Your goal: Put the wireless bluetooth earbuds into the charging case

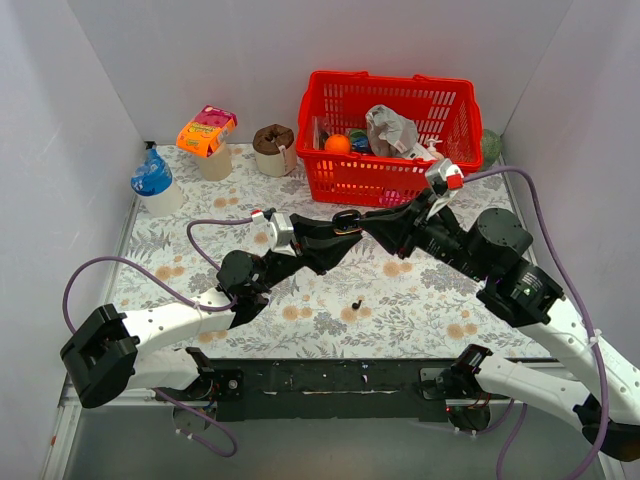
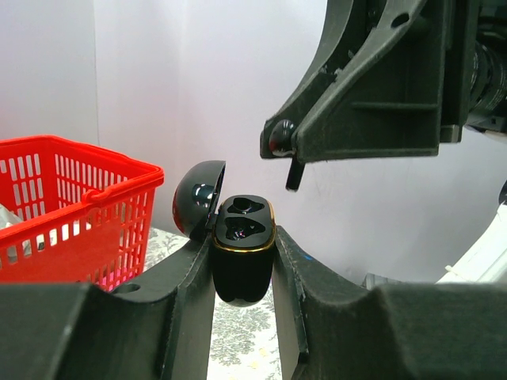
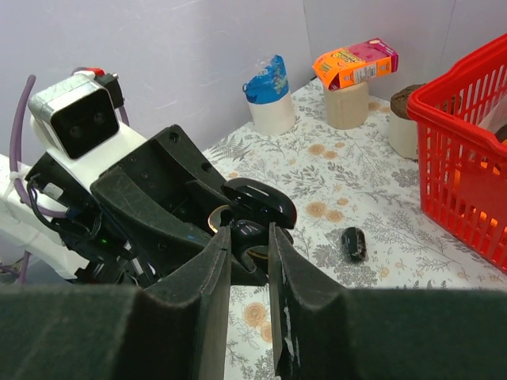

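Note:
The black charging case [image 2: 244, 273] is clamped upright in my left gripper, its lid [image 2: 196, 198] swung open and its dark sockets facing up. Whether a socket is filled cannot be told. Above the case and to its right, in the left wrist view, my right gripper is shut on a black earbud [image 2: 295, 172], whose stem points down. That earbud is apart from the case. From the right wrist, the held earbud [image 3: 249, 231] overlaps the case behind it. A small black piece [image 1: 356, 304], perhaps another earbud, lies on the table.
A red basket [image 1: 340, 178] of mixed items stands at the back. Cups [image 1: 275, 160] and a blue-topped container [image 1: 155, 182] are at the back left. Another small black object [image 3: 354, 244] rests on the cloth. The front table area is mostly clear.

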